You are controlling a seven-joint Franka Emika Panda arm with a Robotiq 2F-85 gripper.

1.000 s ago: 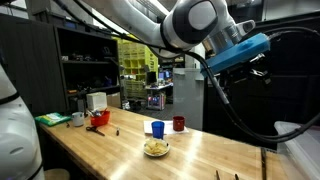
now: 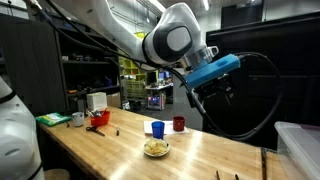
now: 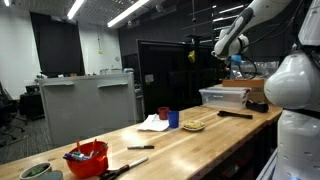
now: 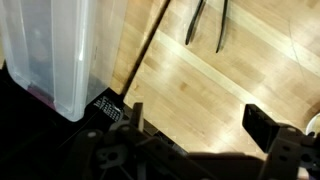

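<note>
My gripper is open over the wooden table, its dark fingers wide apart with only bare tabletop seen between them. In exterior view 1 it hangs high above the table, below the blue wrist part (image 2: pixel 212 70). A plate with something yellowish (image 2: pixel 156 147) lies near the table's middle. Behind it stand a blue cup (image 2: pixel 158 130) and a red cup (image 2: pixel 179 124). Two thin dark tools (image 4: pixel 207 22) lie on the wood at the top of the wrist view.
A clear plastic bin (image 4: pixel 75 50) stands at the table's edge, beside a long dark strip (image 4: pixel 146 45). At the other end are a red basket (image 3: pixel 88 160) and dark-handled utensils (image 3: pixel 124 168). White paper (image 3: pixel 153 123) lies near the cups. Much of the middle tabletop is bare.
In exterior view 1 the arm and its gripper have moved left and lower, away from the right-hand side. The things on the table stay where they were.
</note>
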